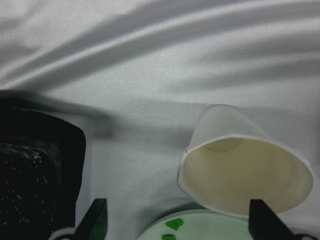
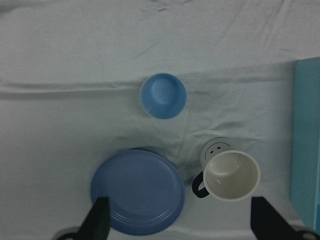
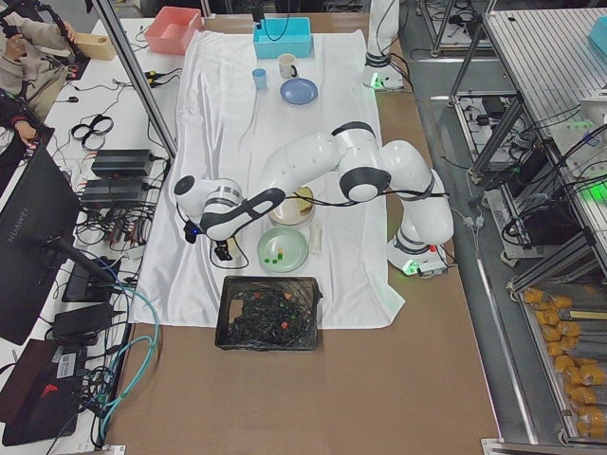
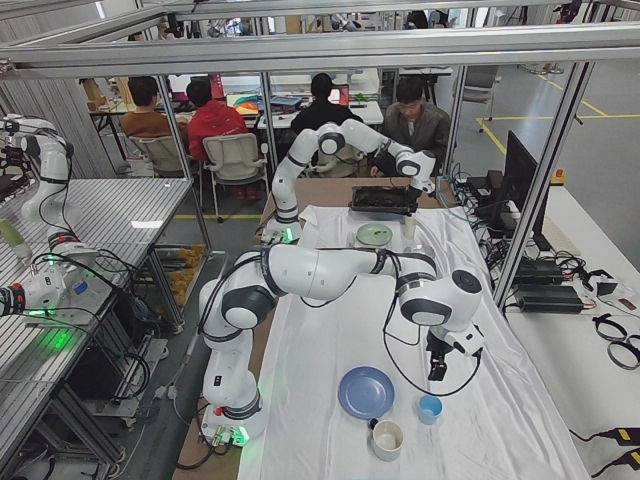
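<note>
My left gripper (image 3: 221, 248) hangs over a white paper cup (image 1: 205, 130) standing upright, its fingers open around empty space in the left wrist view. The cup is beside a green plate (image 3: 283, 248) with small bits on it and a black lined bin (image 3: 268, 341). My right gripper is open above a blue plate (image 2: 137, 187), a white mug (image 2: 231, 175) with a black handle and a small blue cup (image 2: 163, 95).
A beige plate (image 3: 285, 213) is partly hidden by the left arm. A teal bin (image 2: 306, 130) stands beside the mug. Bare white cloth (image 3: 166, 303) surrounds the items.
</note>
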